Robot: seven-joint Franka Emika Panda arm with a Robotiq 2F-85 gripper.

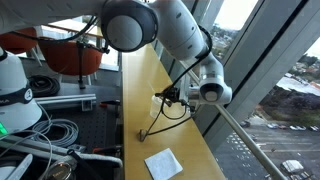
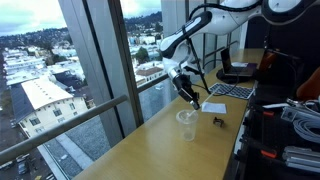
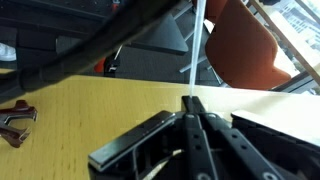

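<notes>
A clear cup (image 2: 187, 118) stands upright on the yellow wooden table (image 2: 130, 150). My gripper (image 2: 194, 104) is just above and beside its rim in exterior view 2. In the wrist view the gripper has its fingers together at the tips, and a thin white stick (image 3: 198, 45) rises from between them. The stick's lower end is hidden by the fingers. In exterior view 1 the arm's black cable partly covers the cup (image 1: 158, 103), and the fingertips are hard to make out.
A sheet of white paper (image 1: 163, 165) lies flat on the table. Close by is a small dark metal object (image 1: 143, 136), also seen in the wrist view as a reddish clip-like thing (image 3: 17, 124). A window wall runs along one side; bare table lies before the cup.
</notes>
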